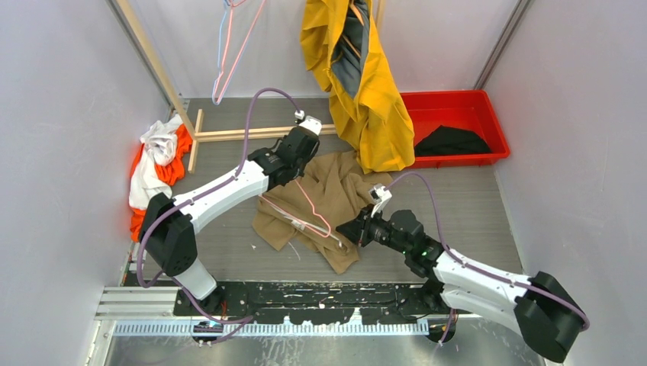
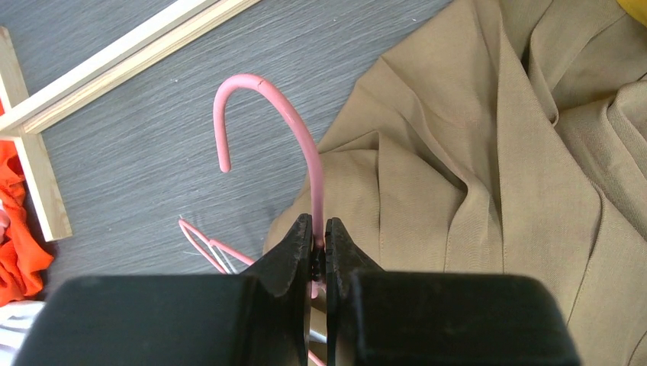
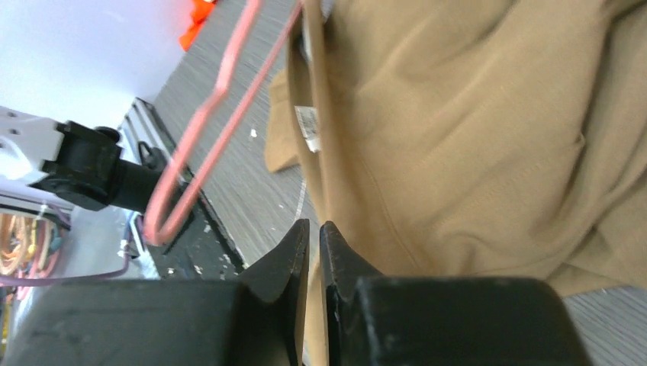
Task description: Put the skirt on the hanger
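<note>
The tan skirt (image 1: pixel 336 191) lies crumpled on the grey floor, its folded waistband edge running toward the lower right. My left gripper is shut on the pink hanger (image 2: pixel 297 126) just below its hook; the hanger's body reaches down over the skirt in the top view. My right gripper is slightly open, its fingertips low by the waistband fold, with tan cloth showing in the narrow gap; it does not visibly grip the cloth. The hanger's lower end passes left of it in the right wrist view.
A wooden rack (image 1: pixel 229 134) stands behind, with hangers (image 1: pixel 223 57) and a yellow garment (image 1: pixel 366 114) hanging above. A red bin (image 1: pixel 488 145) holds dark cloth at back right. Orange and white cloths (image 1: pixel 156 179) lie along the left wall.
</note>
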